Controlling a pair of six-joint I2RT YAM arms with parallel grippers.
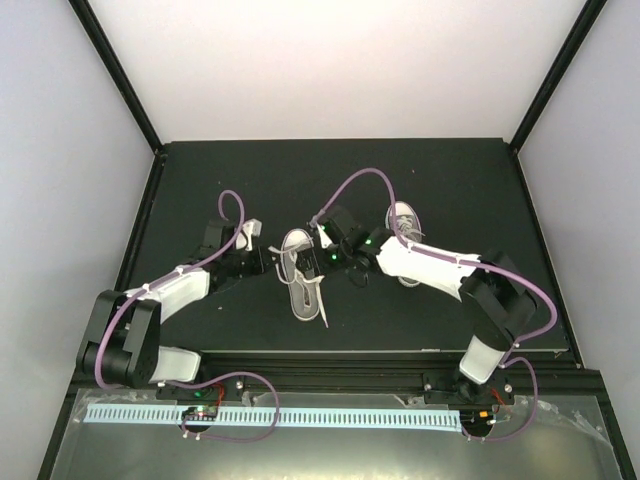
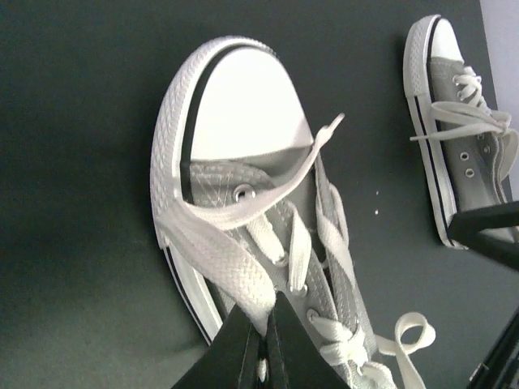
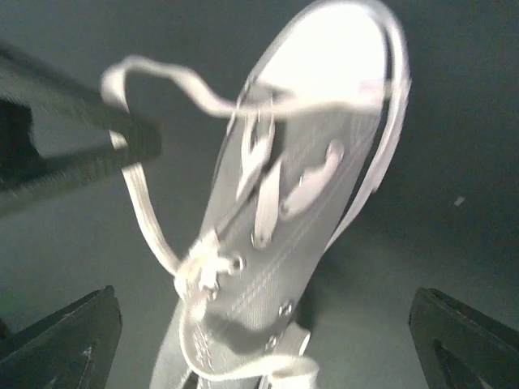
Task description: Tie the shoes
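Observation:
The near shoe [image 1: 300,300] lies in the middle of the table, white toe cap [image 2: 243,97] up, with loose white laces across its grey upper. My left gripper [image 1: 270,258] is at its left; in the left wrist view its fingertips [image 2: 281,340] are shut on a flat white lace [image 2: 235,267] pulled toward them. My right gripper [image 1: 312,262] is over the shoe; in the right wrist view its dark open fingers [image 3: 89,154] are near the lace loop, blurred. The second shoe [image 2: 454,162], with laces on top, lies to the right, partly under the right arm.
The dark table [image 1: 230,170] is clear along the back and at the far left. Pale walls and black frame rails bound it on the sides and back.

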